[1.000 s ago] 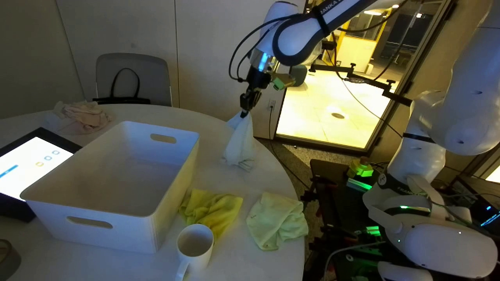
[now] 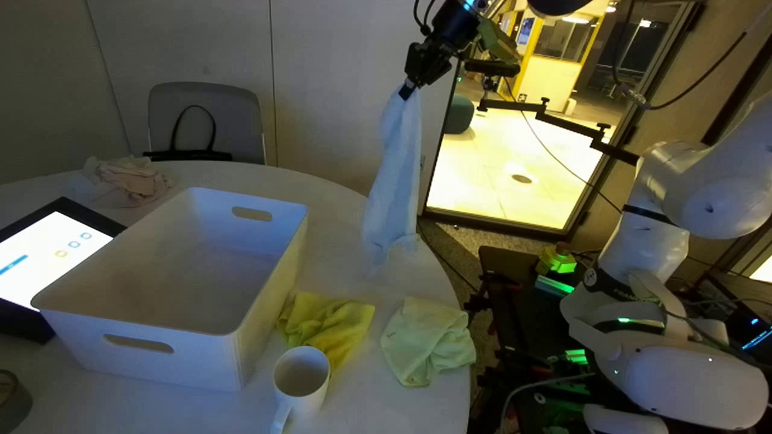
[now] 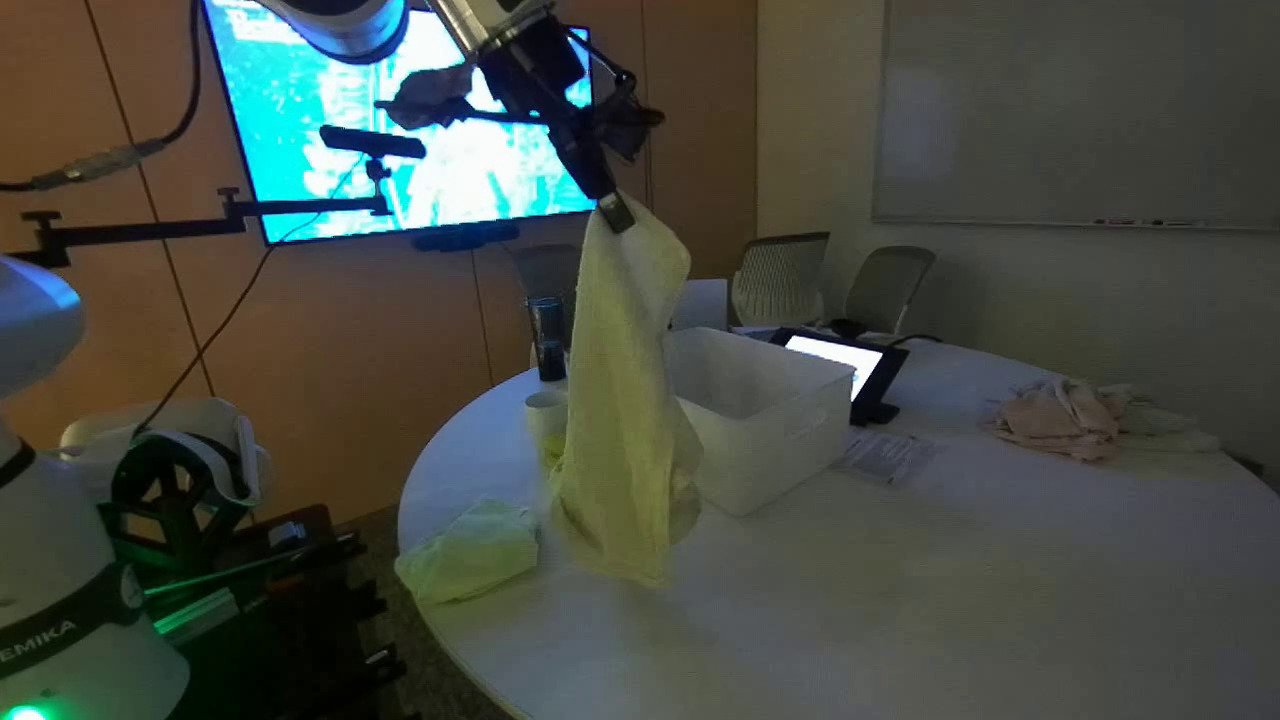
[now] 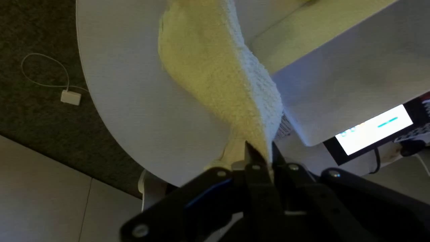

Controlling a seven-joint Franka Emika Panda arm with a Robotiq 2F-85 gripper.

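Note:
A pale cloth (image 2: pixel 396 173) hangs stretched downward from my gripper (image 2: pixel 407 91), which is pinching its top end. In exterior view 2 the same cloth (image 3: pixel 624 408) dangles over the table, partly covering the white bin (image 3: pixel 768 408) behind it. Between the dark fingertips in the wrist view, the gripper is shut on the cloth (image 4: pixel 217 68). The bin (image 2: pixel 271 289) appears empty and stands to the left of the cloth in exterior view 1. A yellow cloth (image 2: pixel 336 320) and a pale green cloth (image 2: pixel 427 340) lie on the table.
A white mug (image 2: pixel 300 383) stands by the bin's near corner. Left of the bin sits a lit tablet (image 2: pixel 43 253), and a pinkish cloth heap (image 2: pixel 130 179) lies at the back left. Clear table (image 3: pixel 960 600) spreads across the front of exterior view 2.
My gripper has risen and shifted slightly right, carrying the cloth. The cloth now hangs longer and higher than before. The bin, mug and other cloths have stayed put.

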